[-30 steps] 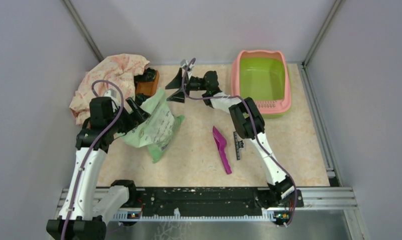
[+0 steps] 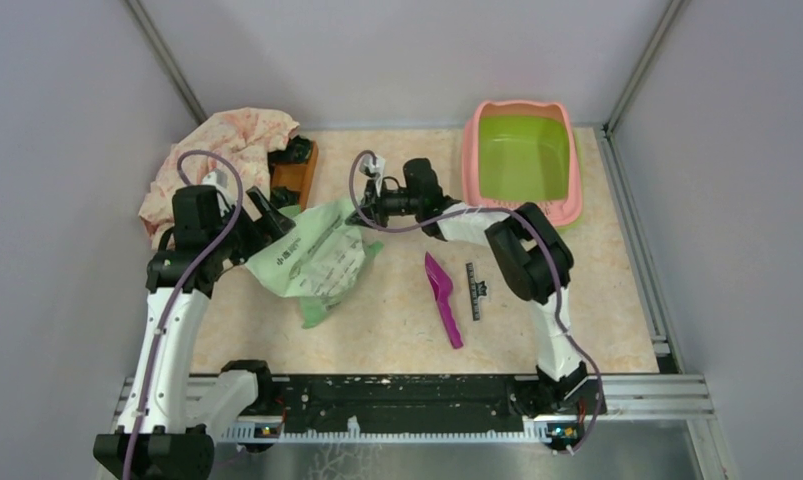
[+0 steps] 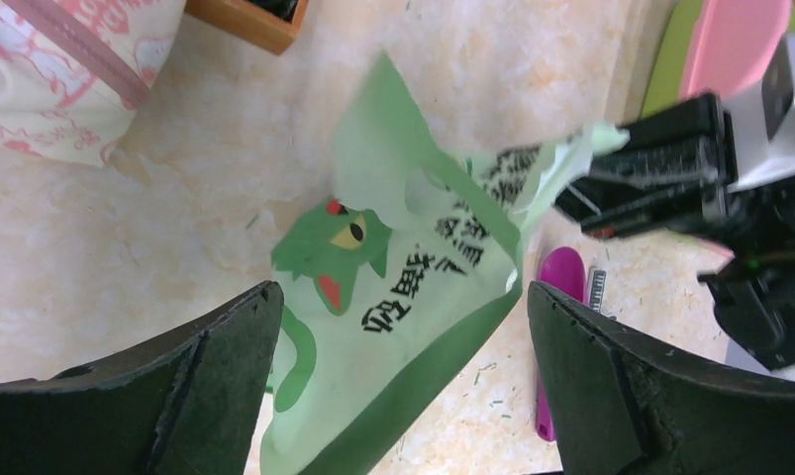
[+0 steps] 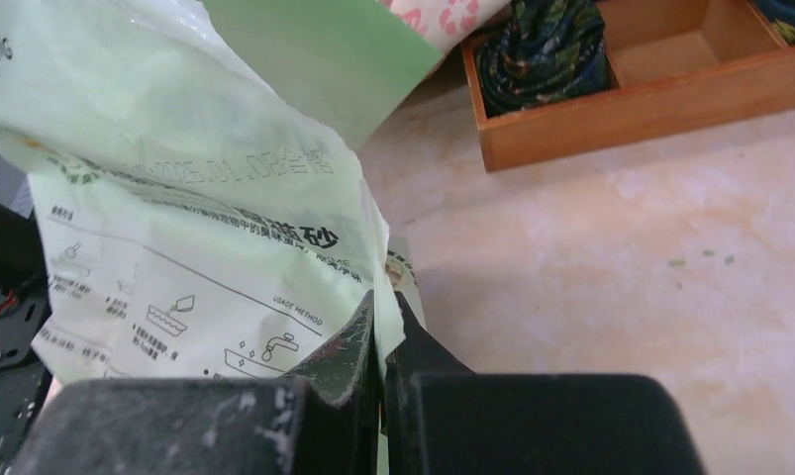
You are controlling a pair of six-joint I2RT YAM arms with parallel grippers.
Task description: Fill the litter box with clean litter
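A pale green litter bag (image 2: 322,255), open at its top and printed with dark lettering, stands left of the table's middle. My right gripper is shut on the upper edge of the bag, pinching its thin film. In the left wrist view my left gripper stands open, its fingers wide apart over the bag and clear of each other. The litter box, with a pink rim (image 2: 469,160) and a green inside (image 2: 522,155), sits at the back right and looks empty. What the bag holds is hidden.
A purple scoop (image 2: 443,300) and a small black brush (image 2: 474,290) lie right of the bag. Behind it are a wooden box (image 2: 302,182) and a pink-patterned cloth (image 2: 237,140). The front right of the table is bare.
My right gripper has closed on the bag's edge. It has since moved to the right and toward the front, drawing the bag's top along. The left arm has shifted slightly left.
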